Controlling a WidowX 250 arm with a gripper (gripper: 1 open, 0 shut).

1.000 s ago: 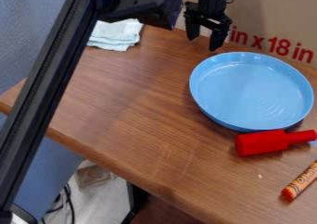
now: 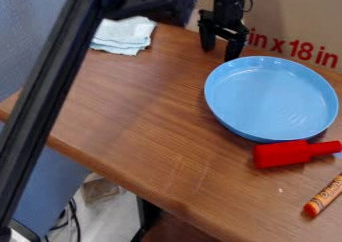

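My black gripper [image 2: 221,38] hangs at the back of the wooden table, in front of the cardboard box and just behind the blue plate [image 2: 270,98]. Its two dark fingers point down and appear apart, with nothing visible between them. A red bottle-like object [image 2: 286,154] lies on its side at the front edge of the plate, and an orange crayon-like stick [image 2: 323,195] lies to the lower right of it.
A folded light-blue cloth [image 2: 123,36] lies at the back left. The cardboard box [image 2: 301,21] stands along the back. The middle and left of the wooden table [image 2: 147,126] are otherwise clear. A long black arm bar crosses the left side.
The gripper has shifted very slightly at the back of the table, and the black arm at the top left has moved a little. The objects on the table are unchanged.
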